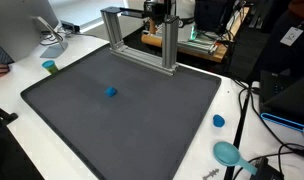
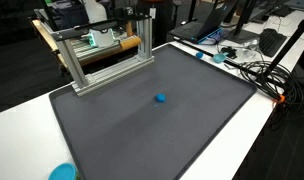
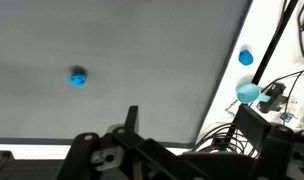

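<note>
In the wrist view my gripper is open, its dark fingers wide apart, with nothing between them. A small blue object (image 3: 78,79) lies on the grey mat, well to the left of and above the fingers as seen there. Both exterior views show this blue object (image 1: 110,91) (image 2: 160,98) alone on the mat. Off the mat, on the white table, are a second blue piece (image 3: 245,57) and a turquoise ladle-like utensil (image 3: 250,93). Neither is touched by the gripper. I cannot make out the fingertips clearly in the exterior views.
The grey mat (image 1: 142,130) is otherwise bare. A pale rack (image 2: 114,72) stands along one edge of it. A green cylinder (image 1: 50,67) is beside the mat at left. Black cables (image 2: 275,78) and a laptop (image 2: 207,30) lie beyond the mat.
</note>
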